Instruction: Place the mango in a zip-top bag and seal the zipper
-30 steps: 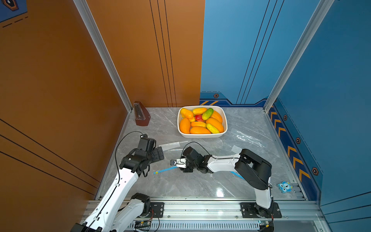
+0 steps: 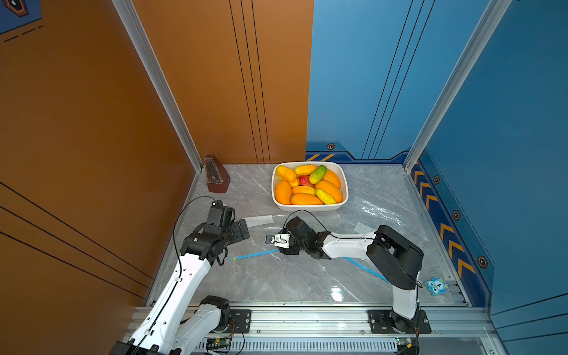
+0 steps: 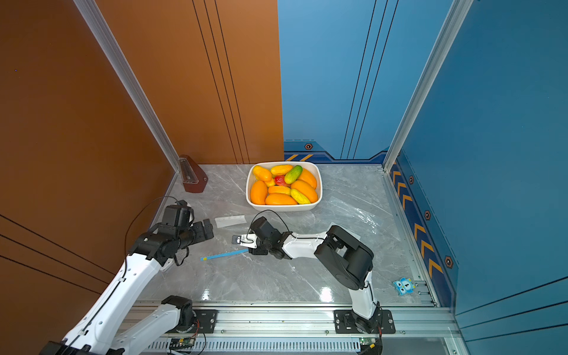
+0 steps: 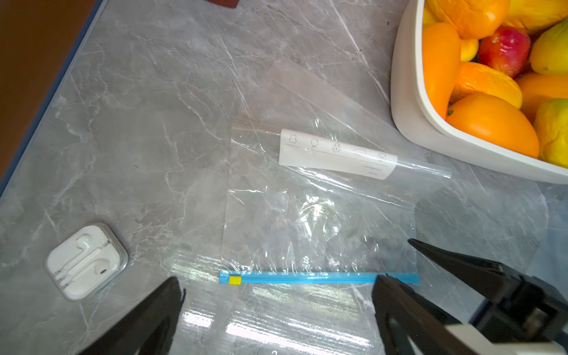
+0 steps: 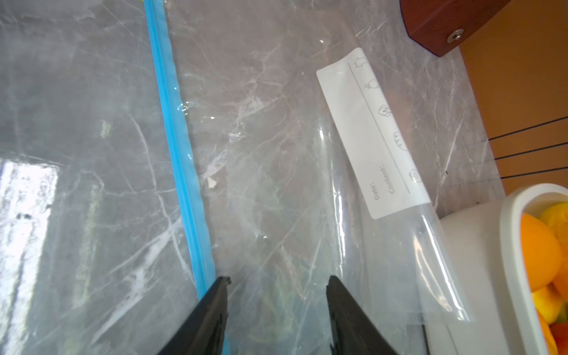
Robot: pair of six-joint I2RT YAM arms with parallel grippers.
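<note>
A clear zip bag (image 4: 319, 219) lies flat on the table, with a white label (image 4: 337, 155) and a blue zip strip (image 4: 307, 277) along its near edge. A yellow slider (image 4: 235, 280) sits at the strip's left end. Orange mangoes (image 2: 306, 199) rest among other fruit in the white bin (image 2: 282, 206); none lies in the bag. My left gripper is open above the bag's near side, its fingers wide apart and empty. Over the bag's right part, close to the strip, my right gripper stands open with nothing held.
Another label (image 2: 363, 227) and blue strip (image 2: 366, 269) show beside the right arm. A white earphone case (image 4: 86, 260) lies left of the bag. A dark red wooden object (image 2: 217, 174) stands at the back left, and a small blue item (image 2: 436, 286) lies front right.
The bag has shifted slightly left and away, with its strip and label. My right gripper has moved a little back and right. My left gripper has moved slightly left.
</note>
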